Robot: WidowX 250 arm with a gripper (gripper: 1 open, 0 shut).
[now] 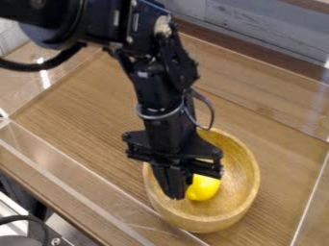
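Note:
A round tan bowl [232, 211] sits on the wooden table at the lower middle right. A yellow object [202, 188] lies inside it, partly behind my black gripper [175, 188], which reaches down over the bowl's left side. The gripper's fingers point down beside the yellow object; they look shut, with nothing clearly between them.
The bare wooden table [90, 115] is free to the left and to the back right. A pale wall runs along the back. A dark cable curves at the lower left corner.

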